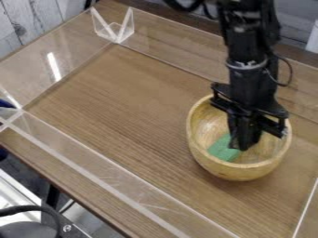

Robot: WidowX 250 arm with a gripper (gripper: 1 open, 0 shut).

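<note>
A round tan bowl (218, 162) sits on the wooden table at the right. Inside it lies a green block (224, 146), partly hidden by the black arm. My gripper (244, 138) is lowered into the bowl just right of the block, its fingertips dark and hard to make out.
The wooden table (106, 102) is mostly bare to the left and front. A clear plastic corner piece (112, 26) stands at the back left. A black cable and fitting lie at the lower left edge.
</note>
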